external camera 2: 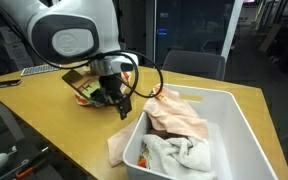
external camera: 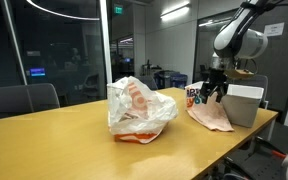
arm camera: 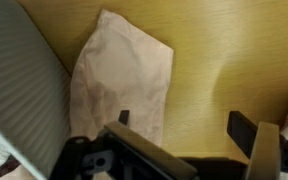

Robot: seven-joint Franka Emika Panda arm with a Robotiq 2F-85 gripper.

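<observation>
A pale pink cloth [arm camera: 119, 65] lies on the wooden table, beside the wall of a box [arm camera: 24, 75] in the wrist view. Exterior view 1 shows that cloth [external camera: 213, 117] spread next to the box [external camera: 242, 106]. My gripper is open above the table, one finger over the cloth and the other over bare wood; nothing is between them. In exterior view 2, the gripper [external camera 2: 138, 104] hangs just outside the box [external camera 2: 236, 140], which holds another pink cloth [external camera 2: 176, 115] and a white towel [external camera 2: 179, 155].
A crumpled white plastic bag [external camera: 141, 112] with orange markings stands mid-table. Some patterned item [external camera: 193, 97] sits behind the gripper. The box wall rises close beside the gripper. Left of the bag, the table [external camera: 44, 140] is clear.
</observation>
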